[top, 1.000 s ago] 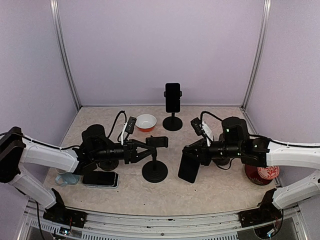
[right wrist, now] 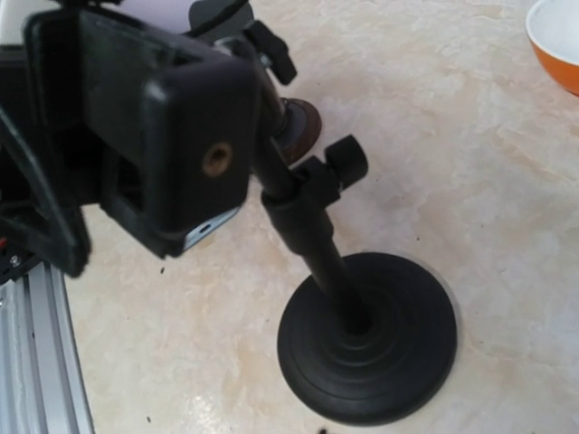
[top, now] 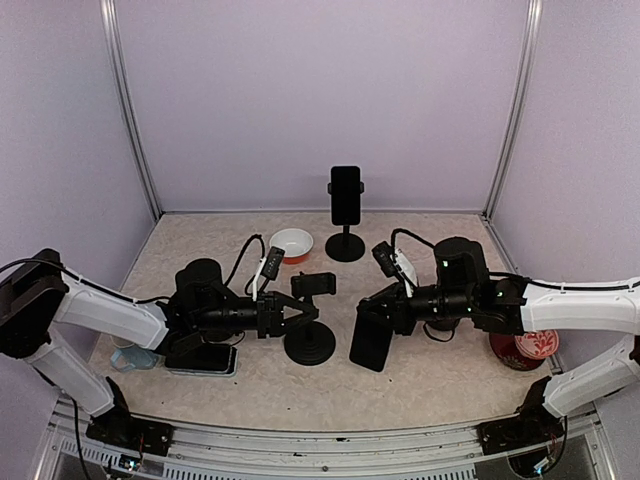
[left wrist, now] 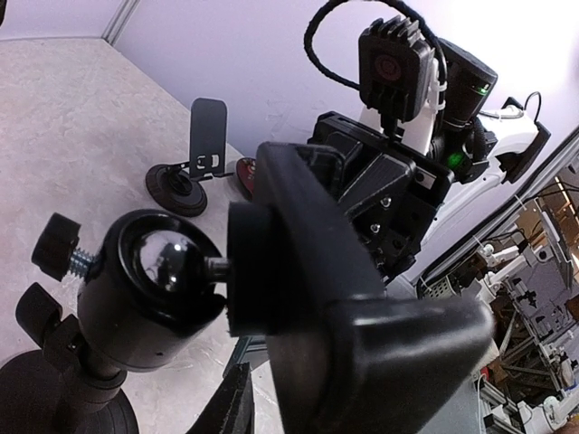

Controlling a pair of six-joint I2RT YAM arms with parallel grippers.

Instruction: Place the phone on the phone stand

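Note:
The black phone stand (top: 310,343) stands mid-table, its clamp head (left wrist: 362,362) filling much of the left wrist view and (right wrist: 199,154) the upper left of the right wrist view. My left gripper (top: 292,318) is at the stand's left, beside and slightly below the head; how far its fingers are parted is hard to see. Right of the stand, my right gripper (top: 375,308) is shut on a dark phone (top: 371,343), which hangs tilted below it.
Another stand (top: 344,247) holding a phone is behind, with a white-orange bowl (top: 292,241). A phone (top: 200,361) and a cup (top: 133,358) lie at left, red bowls (top: 525,350) at right.
Over the last second my left gripper has moved slightly down and right. My right gripper and phone have shifted a little left and down, toward the stand.

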